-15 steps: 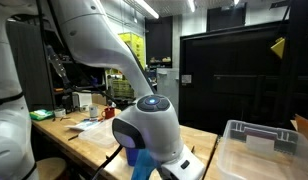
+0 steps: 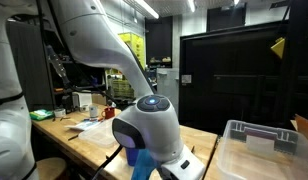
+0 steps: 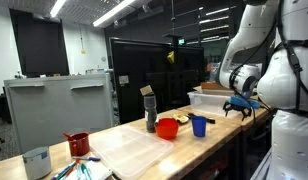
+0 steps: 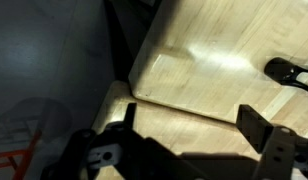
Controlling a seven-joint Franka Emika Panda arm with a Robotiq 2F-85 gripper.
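My gripper stands open in the wrist view, its two dark fingers wide apart with only bare light wood between them. A black object with a curved, cord-like part (image 4: 284, 72) lies on the wood at the right, beyond the right finger. In exterior view 2 the gripper (image 3: 244, 104) hangs over the near right end of the table, right of a blue cup (image 3: 199, 126). The picture's lower edge cuts off most of the gripper in exterior view 1.
A clear plastic bin (image 2: 264, 150) stands on the right. Along the table are a red bowl (image 3: 168, 128), a tall grey container (image 3: 150, 112), a pale tray (image 3: 139, 153), a red mug (image 3: 80, 145) and a grey pot (image 3: 37, 161). A table edge and dark floor (image 4: 49, 60) show left of the gripper.
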